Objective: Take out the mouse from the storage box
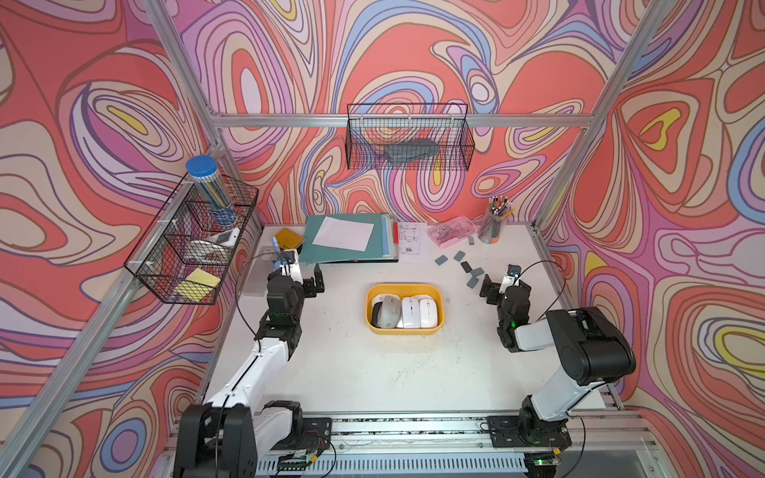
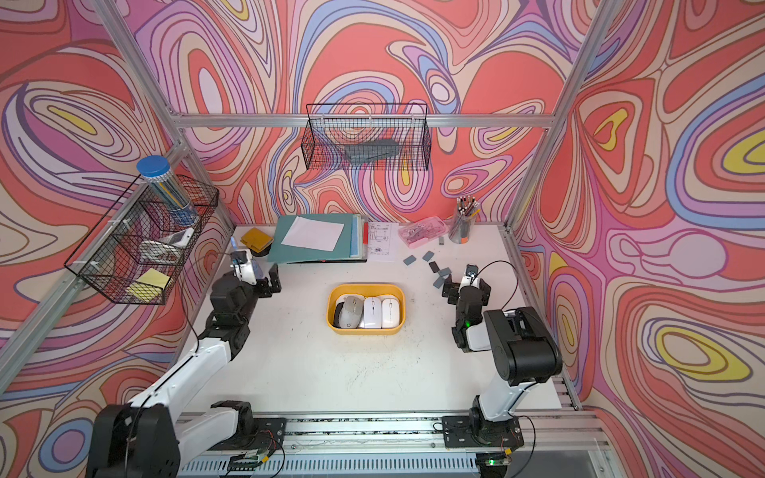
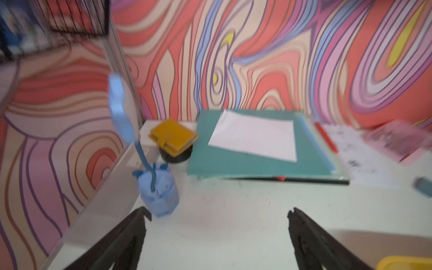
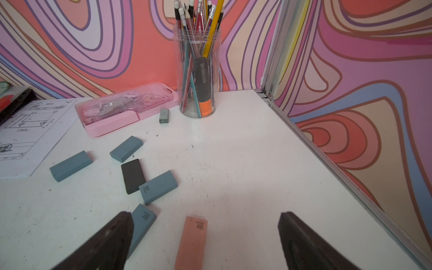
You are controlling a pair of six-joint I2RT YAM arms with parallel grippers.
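A yellow storage box (image 1: 405,331) sits at the middle of the table. Inside it lie a grey mouse (image 1: 389,312), two white mice (image 1: 410,312) side by side, and something black (image 1: 376,313) along the left wall. To the box's left, my left gripper stands open and empty; only a corner of the yellow box (image 3: 405,263) enters the left wrist view. Over on the right side of the table, my right gripper is also open, with nothing held. Both grippers are apart from the box.
Several grey erasers (image 4: 158,186) and a pink eraser (image 4: 192,243) lie near the right gripper. Behind them stand a pink case (image 4: 126,108) and a pen cup (image 4: 198,76). A green folder (image 1: 342,253) lies at the back left. The table's front is clear.
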